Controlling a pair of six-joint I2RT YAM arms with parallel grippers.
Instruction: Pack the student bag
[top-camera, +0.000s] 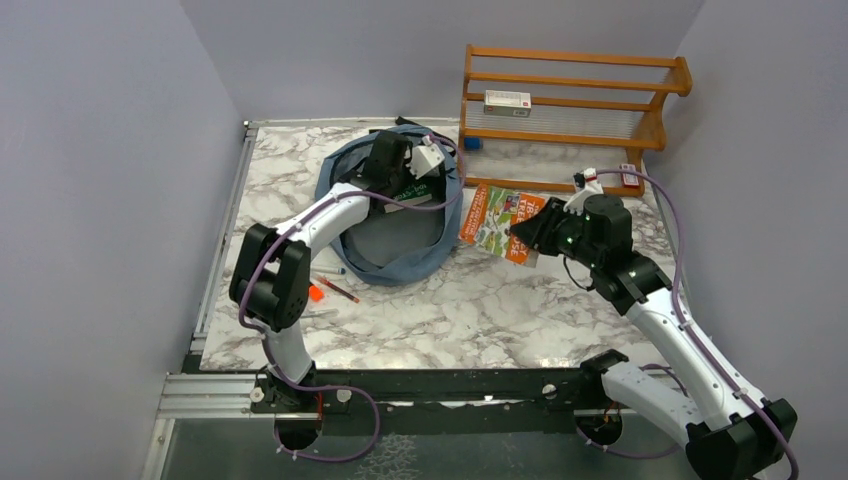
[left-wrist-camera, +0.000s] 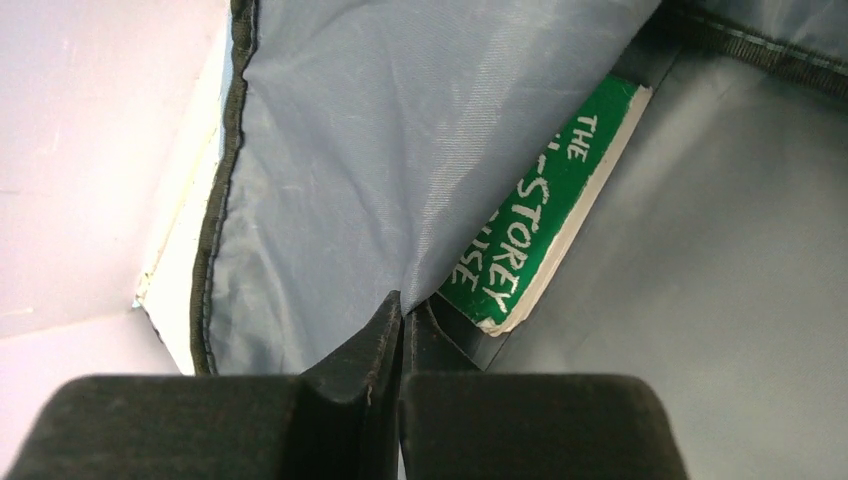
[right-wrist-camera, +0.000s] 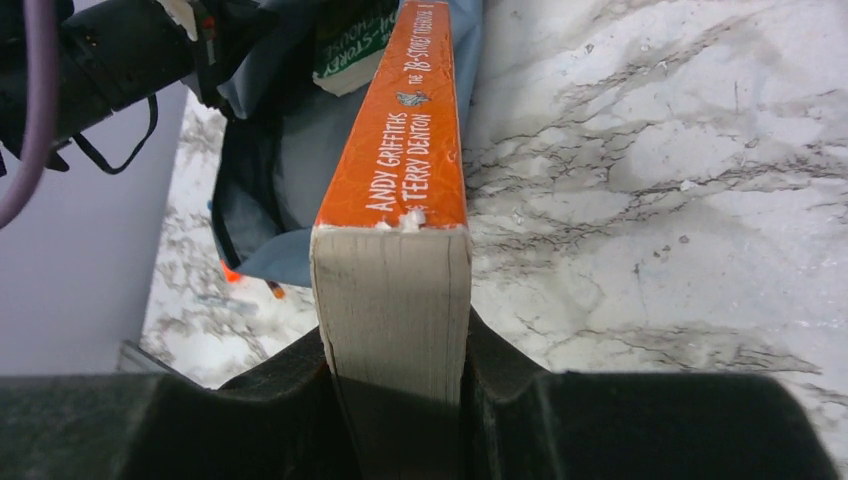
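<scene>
The blue-grey bag (top-camera: 420, 265) lies with its mouth spread on the left of the table. My left gripper is shut on a fold of the bag's grey fabric (left-wrist-camera: 430, 130), lifting it. Under that fold, inside the bag, a green book (left-wrist-camera: 535, 210) shows its white lettering; part of it is covered. My right gripper is shut on an orange book (right-wrist-camera: 410, 130), held by the spine end to the right of the bag. In the top view this book's orange and green cover (top-camera: 490, 222) reaches the bag's right rim.
A wooden rack (top-camera: 560, 135) stands at the back right with a small white box (top-camera: 507, 103) on it. An orange-capped marker (top-camera: 315, 292) and a pencil (top-camera: 338, 289) lie left of the bag. The front table area is clear.
</scene>
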